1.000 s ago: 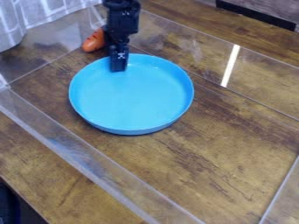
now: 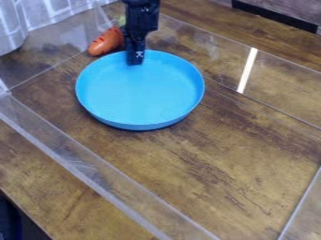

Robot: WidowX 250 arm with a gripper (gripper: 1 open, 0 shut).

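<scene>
A round blue plate (image 2: 139, 97) lies on the wooden table. At its back rim my dark gripper (image 2: 135, 56) reaches down from the top of the view, shut on the plate's rim as far as the small view shows. An orange carrot-like object (image 2: 103, 41) lies just behind the plate to the left, beside the gripper, with a bit of green near it.
Bare wooden table (image 2: 238, 169) fills the right and front. A clear plastic edge runs along the left. A pale fabric or plastic (image 2: 28, 23) is at the back left, a dark edge at the back right.
The gripper and the plate have moved slightly back, toward the top of the view.
</scene>
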